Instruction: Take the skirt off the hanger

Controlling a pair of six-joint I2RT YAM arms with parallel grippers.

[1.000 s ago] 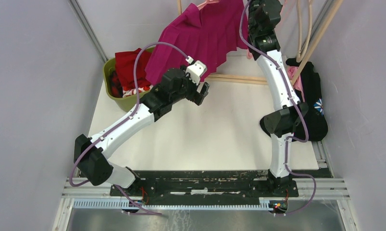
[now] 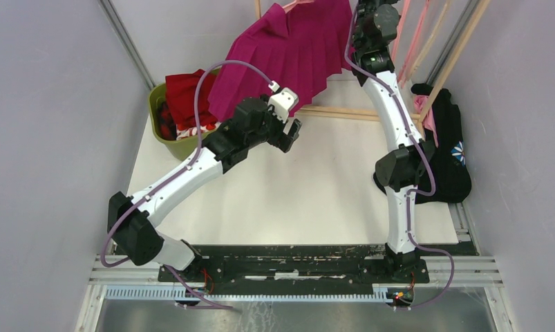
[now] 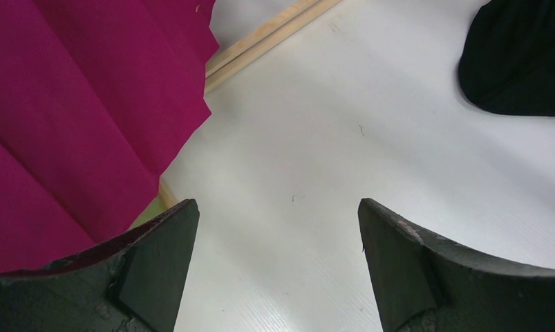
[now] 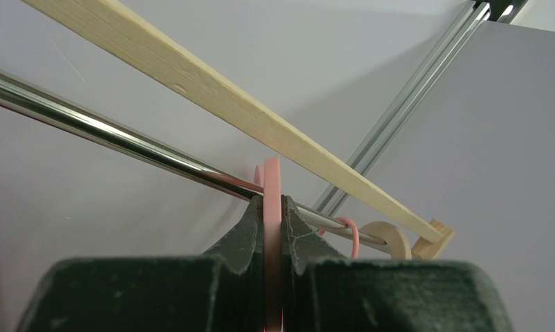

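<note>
The magenta skirt (image 2: 288, 48) hangs from a pink hanger (image 2: 297, 4) on the wooden rack in the top view; it also fills the left side of the left wrist view. My left gripper (image 2: 289, 133) is open and empty, just below and right of the skirt. High at the top right, my right gripper is shut on a pink hanger (image 4: 271, 176) by the chrome rail (image 4: 122, 138); its fingertips are cut off or hidden in the top view.
A green basket (image 2: 160, 128) of red cloths sits back left. Black cloth (image 2: 450, 176) with pink fabric lies at the right. Further hangers (image 4: 395, 238) hang on the rail. The white floor between the arms is clear.
The hangers at the right of the rack have shifted. The left arm and skirt look nearly unchanged.
</note>
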